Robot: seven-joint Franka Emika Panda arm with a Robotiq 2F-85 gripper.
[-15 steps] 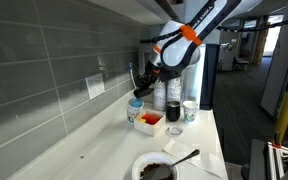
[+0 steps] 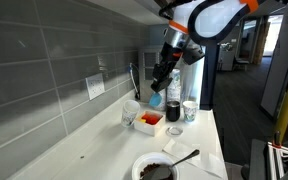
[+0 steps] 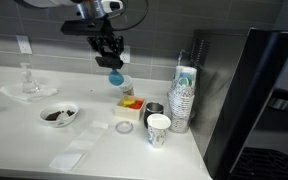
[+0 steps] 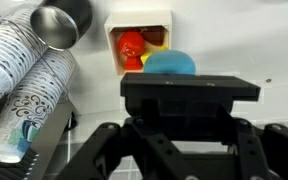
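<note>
A blue rounded object (image 2: 155, 100) hangs in the air over the counter, with my gripper (image 2: 162, 82) shut on it from above. Exterior view 2 has the same blue object (image 3: 116, 77) just under the dark gripper (image 3: 109, 57), higher than the box in front of it. In the wrist view a wide black bar (image 4: 189, 88) covers much of the fingers, and the blue piece (image 4: 170, 63) sticks out past it. Exactly where the fingers touch is hidden. A white patterned cup (image 2: 131, 112) stands near the tiled wall, clear of the gripper.
A small white box (image 3: 131, 110) holds red and yellow items. Beside it are a metal cup (image 4: 59, 22), stacked paper cups (image 3: 179, 105) and a patterned paper cup (image 3: 158, 130). A bowl with dark contents (image 2: 154, 165) sits nearer. The left stretch of counter (image 2: 84, 150) is free.
My gripper has come away from the wall with the blue object from just above the patterned cup, rightward in exterior view 1. The other objects on the counter have stayed put, but the white patterned cup near the wall has tilted and shifted a little.
</note>
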